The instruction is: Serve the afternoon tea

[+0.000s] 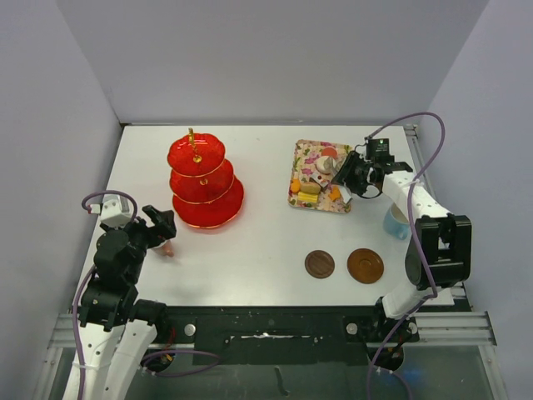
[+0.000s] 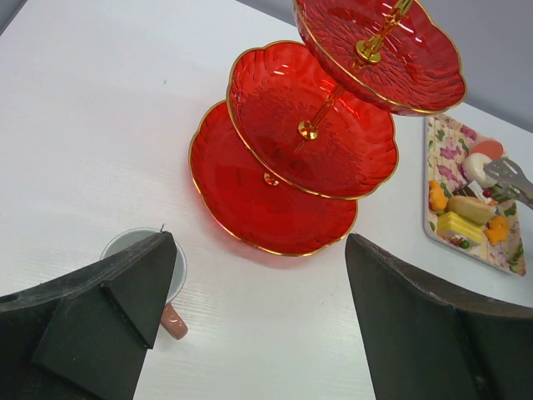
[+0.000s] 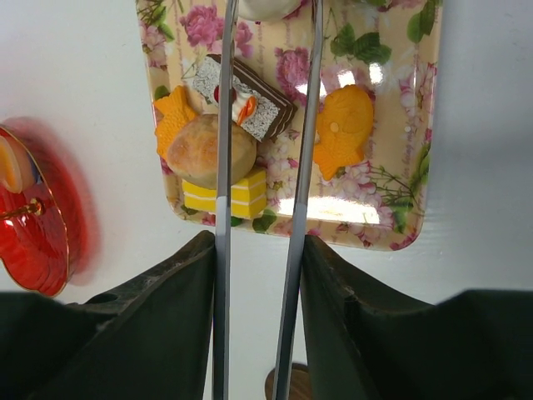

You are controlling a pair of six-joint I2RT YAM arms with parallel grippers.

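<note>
A three-tier red cake stand (image 1: 202, 212) stands left of centre. A floral tray (image 1: 296, 200) at the back right holds pastries: a white bun (image 3: 262, 10), a chocolate cake slice (image 3: 271, 112), a brown roll (image 3: 191, 154), yellow cake (image 3: 200, 197) and orange fish-shaped pastries (image 3: 346, 125). My right gripper is over the tray, holding long metal tongs partly open at the white bun; whether they touch it cannot be told. My left gripper stands open at the table's left, above a small white cup (image 2: 173, 271) with a brown handle.
Two brown round coasters (image 1: 320, 263) (image 1: 365, 265) lie at the front right. A light blue jug (image 1: 396, 223) stands at the right edge, partly behind the right arm. The middle front of the table is clear.
</note>
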